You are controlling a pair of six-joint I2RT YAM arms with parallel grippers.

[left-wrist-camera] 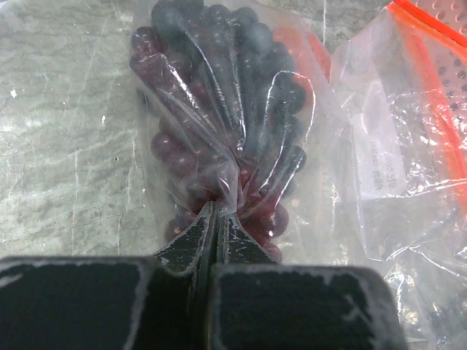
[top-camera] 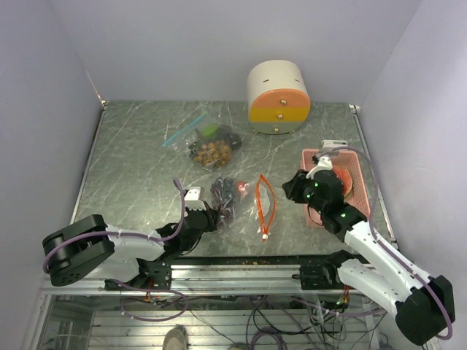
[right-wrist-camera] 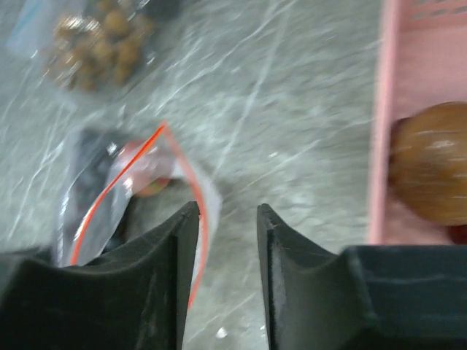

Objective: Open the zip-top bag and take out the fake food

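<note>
A clear zip bag with an orange-red seal [top-camera: 261,208] lies at the front middle, its mouth gaping toward the right. Inside it are dark grapes [left-wrist-camera: 219,95] and a red item [right-wrist-camera: 146,175]. My left gripper is shut on a pinch of the bag's film over the grapes. Between the bag and the pink basket [top-camera: 311,216], my right gripper hangs open with nothing between its fingers. In the basket lies a round brownish food piece [right-wrist-camera: 434,164], and the top view shows a reddish one [top-camera: 343,180].
A second clear bag [top-camera: 211,149] with a blue seal, holding brown and green pieces, lies farther back. Behind it stands a white rounded cabinet [top-camera: 277,95] with coloured drawers. The counter [top-camera: 131,153] at the left is bare.
</note>
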